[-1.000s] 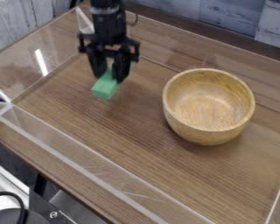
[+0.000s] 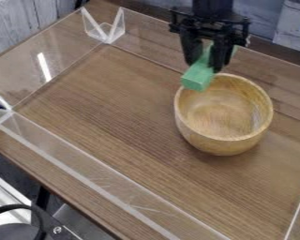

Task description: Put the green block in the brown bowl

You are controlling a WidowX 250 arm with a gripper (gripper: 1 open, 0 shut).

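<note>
My gripper (image 2: 204, 64) is at the upper right, shut on the green block (image 2: 199, 77). The block hangs from the black fingers, a little tilted, over the far left rim of the brown bowl (image 2: 187, 120). The bowl stands upright with nothing in it that I can see. From this view I cannot tell how high the block is above the rim.
The wooden table (image 2: 102, 94) is bare to the left and in front of the bowl. A clear, white-edged piece (image 2: 104, 26) stands at the back left. Dark cables (image 2: 34, 217) show at the lower left corner.
Holding the green block, my gripper has travelled right and away from the camera, from left of the bowl to its far left rim. The bowl has stayed in place.
</note>
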